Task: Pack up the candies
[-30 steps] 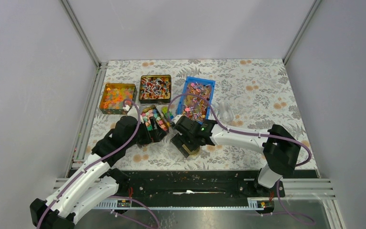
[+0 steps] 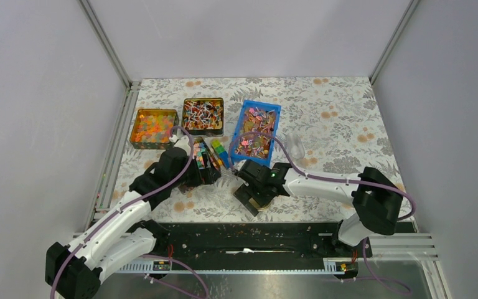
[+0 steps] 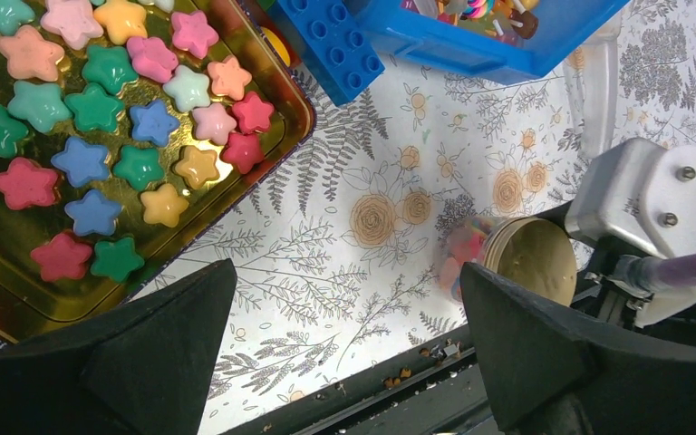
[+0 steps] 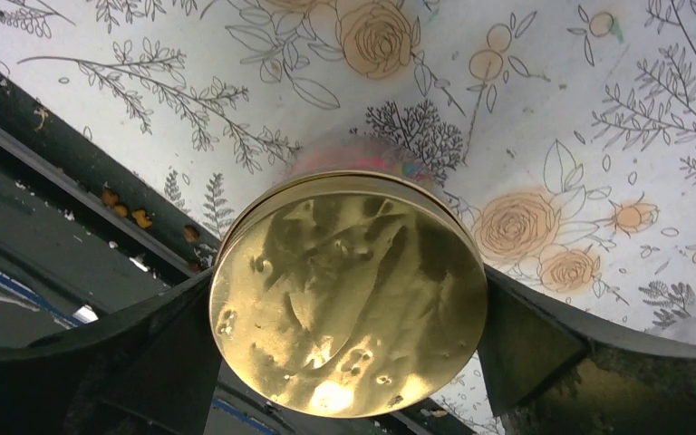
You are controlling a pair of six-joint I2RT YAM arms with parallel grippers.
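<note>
A clear jar [image 3: 465, 254] with colorful candies inside and a gold lid [image 4: 349, 304] stands near the table's front edge. My right gripper is open around the lid, one finger on each side and close against its rim. Star-shaped candies [image 3: 111, 70] in several colors lie in a gold tin [image 3: 201, 201] on the left of the left wrist view. Over that tin's right side, my left gripper is open with tablecloth showing between its fingers and part of the jar by the right one. The lower part of the jar is mostly hidden in the right wrist view.
A blue tray [image 2: 276, 124] of wrapped candies stands behind the right gripper, a clear container [image 2: 295, 146] beside it. Two more candy tins, one of lollipop-like sweets [image 2: 203, 116] and one of orange pieces [image 2: 154, 128], are at the back left. Toy blocks [image 3: 331, 45] lie by the star tin. The table's right side is clear.
The right arm has shifted slightly right and toward the front edge, and the lid with it. The left arm has moved a little rightward over the star tin.
</note>
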